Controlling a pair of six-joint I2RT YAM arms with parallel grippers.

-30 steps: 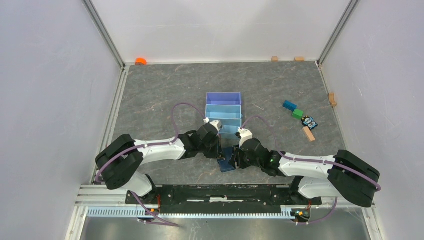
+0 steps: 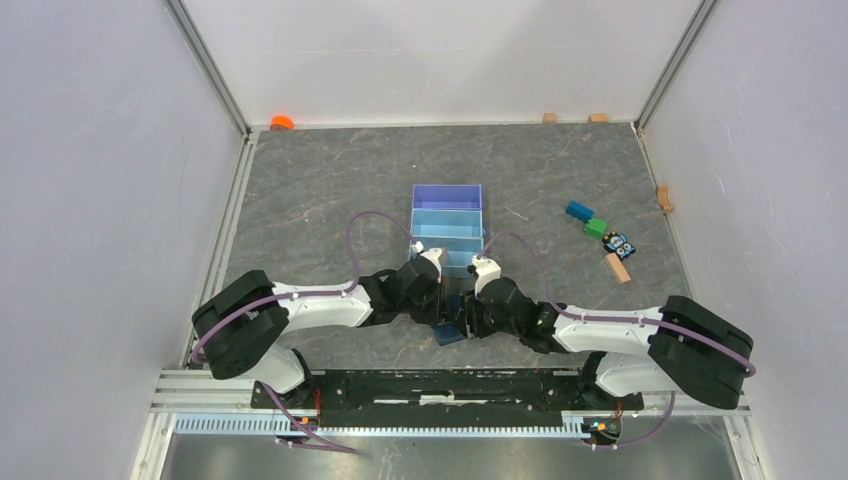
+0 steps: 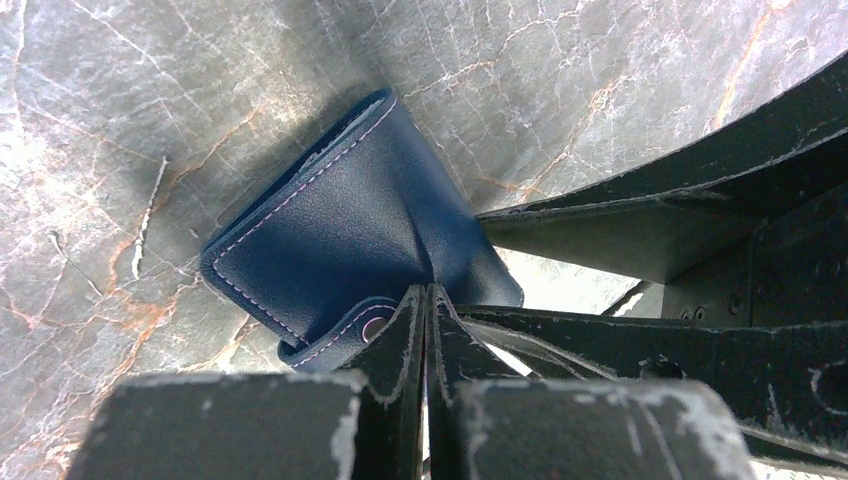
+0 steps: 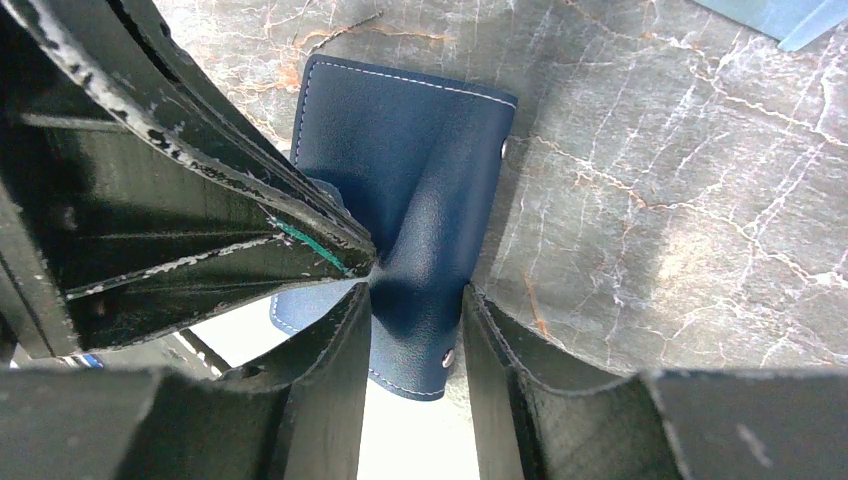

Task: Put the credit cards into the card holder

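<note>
The card holder, a dark blue leather wallet with pale stitching [image 2: 450,336], lies on the grey surface between both arms. In the right wrist view the right gripper is shut on the wallet [image 4: 410,170], pinching a folded part of it. Over the wallet's strap and snap button [image 3: 350,335], the left gripper is shut, its tips together; nothing clear shows between them. The wallet [image 3: 350,220] has a layered open edge at its upper left in the left wrist view. No card can be told apart in any view.
Stacked blue and purple trays [image 2: 447,225] stand just beyond the grippers. Toy blocks [image 2: 596,228] and a wooden piece [image 2: 617,267] lie at the right. The left of the table is clear. Both grippers are close together.
The left gripper has shifted slightly right and toward the front, the right one slightly left. The gap between them is narrower, and less of the wallet shows from above.
</note>
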